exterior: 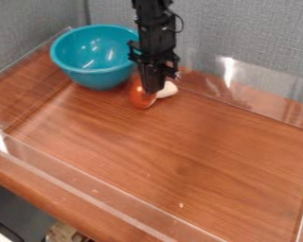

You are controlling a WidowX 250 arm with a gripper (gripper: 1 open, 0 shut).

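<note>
My black gripper (151, 81) hangs down from the top of the view, just right of the turquoise bowl (86, 57). Its lower end is directly over an orange-red object (141, 97) on the wooden surface, partly hidden behind it. A pale, cream-coloured object (169, 90) lies against the right side of the orange-red one. The fingers are dark and small here, and I cannot make out whether anything is between them.
The wooden floor of the work area (192, 170) is clear across the front and right. Grey walls with a clear plastic strip along their base stand at the back and left.
</note>
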